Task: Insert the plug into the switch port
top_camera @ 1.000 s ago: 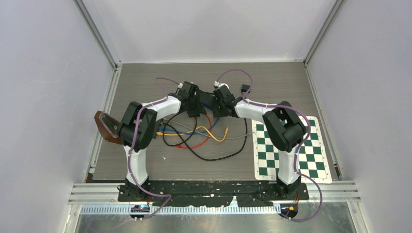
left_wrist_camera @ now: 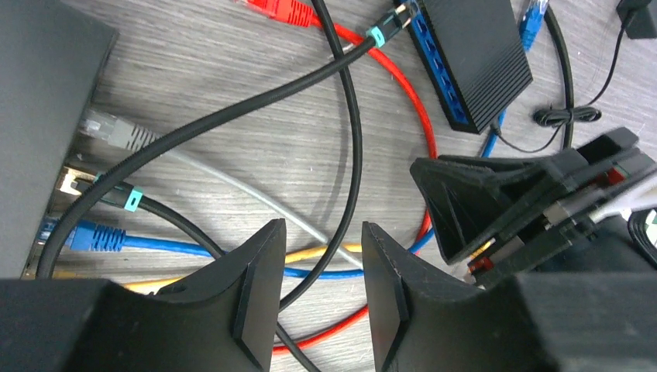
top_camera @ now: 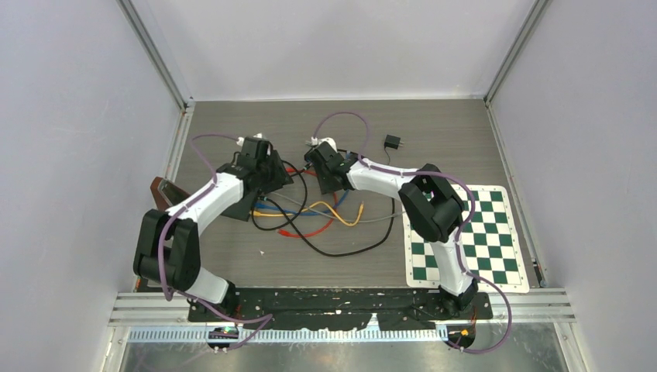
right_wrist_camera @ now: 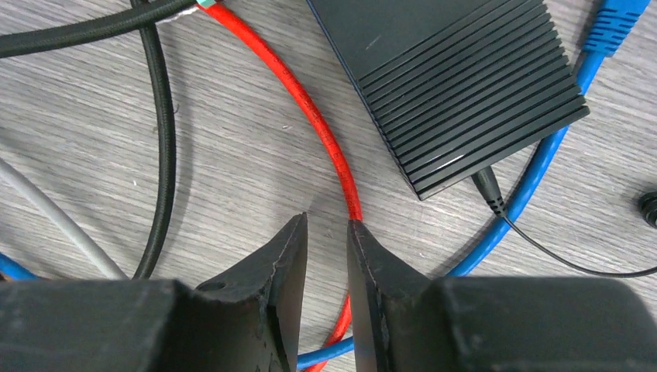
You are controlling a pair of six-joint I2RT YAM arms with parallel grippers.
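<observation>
A black switch [left_wrist_camera: 476, 54] with a row of blue ports lies at upper right in the left wrist view; its ribbed top [right_wrist_camera: 457, 93] fills the upper right of the right wrist view. A black cable's plug [left_wrist_camera: 391, 27] with a cyan band is beside the port side; whether it is inserted is unclear. A red plug [left_wrist_camera: 283, 9] lies nearby. My left gripper stands open above a black cable, nothing visibly held. My right gripper is open above the red cable [right_wrist_camera: 333, 147], right of the left one.
A larger dark box [left_wrist_camera: 39, 116] with several plugs beside it lies at left. A checkerboard [top_camera: 503, 232] occupies the right front, a charger [top_camera: 393, 141] the back right. Loose cables cross the middle; the front left is fairly clear.
My left arm has swung left, away from the switch toward the dark box. My right arm has shifted left over the switch.
</observation>
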